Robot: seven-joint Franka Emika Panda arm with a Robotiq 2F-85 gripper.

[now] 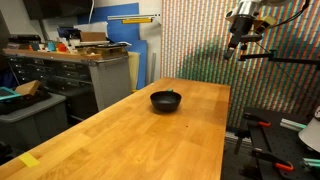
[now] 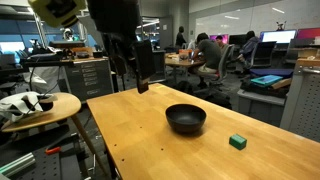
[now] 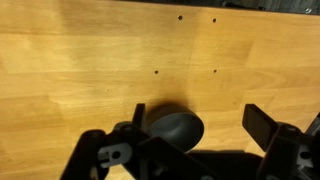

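A round black bowl [image 1: 166,100] rests on the wooden table, right of the middle in exterior view 2, where its dark inner wall [image 2: 186,117] shows. My gripper [image 1: 231,54] is high above the table's edge in exterior view 1, well apart from the bowl. Seen from the wrist, the open gripper has its fingers wide apart, with nothing held; the bowl [image 3: 178,127] appears far below, partly covered by the gripper's body. A small green block [image 2: 238,142] lies on the table to the right of the bowl in exterior view 2.
Broad stretches of the wooden table [image 1: 110,140] are bare. A yellow strip [image 1: 29,159] marks its near left corner in exterior view 1. Dark drawer cabinets [image 1: 62,80] stand beyond the table, and a grey storage bin [image 2: 262,103] stands behind it in exterior view 2.
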